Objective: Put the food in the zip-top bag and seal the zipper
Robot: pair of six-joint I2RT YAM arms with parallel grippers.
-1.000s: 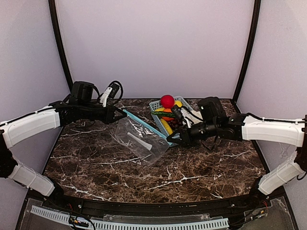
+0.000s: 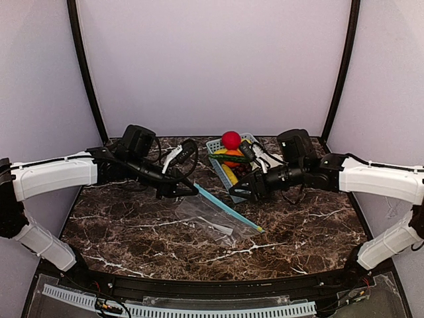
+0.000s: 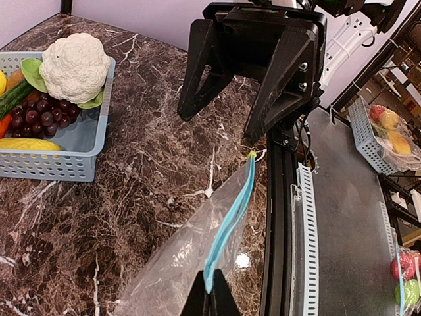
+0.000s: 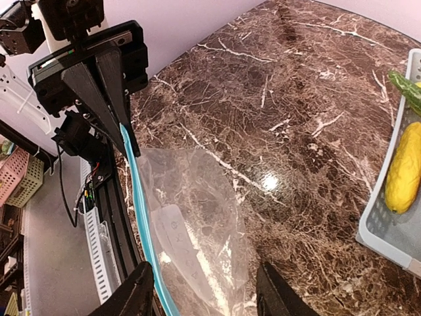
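Note:
A clear zip top bag [image 2: 215, 222] with a blue zipper strip [image 3: 230, 217] hangs from my left gripper [image 2: 192, 191]. That gripper is shut on the upper end of the strip. A small yellow slider [image 3: 252, 155] sits at the strip's other, lower end. My right gripper [image 2: 245, 193] stands open beside the strip, and in the right wrist view nothing is clamped between its fingers. No food shows in the bag. The food is in a grey-blue basket [image 3: 59, 168]: a cauliflower [image 3: 75, 66], grapes [image 3: 46, 115], a cucumber [image 3: 14, 97], a yellow vegetable [image 4: 403, 168] and a red ball-shaped item [image 2: 231, 140].
The basket stands at the back, close behind my right gripper. Bare marble tabletop [image 2: 132, 232] lies free in front and at both sides. A dark rail [image 2: 199, 283] runs along the table's front edge.
My left gripper has moved right and down with the bag's end. The right gripper has opened and let go of the strip, whose slider end now hangs lower and further right.

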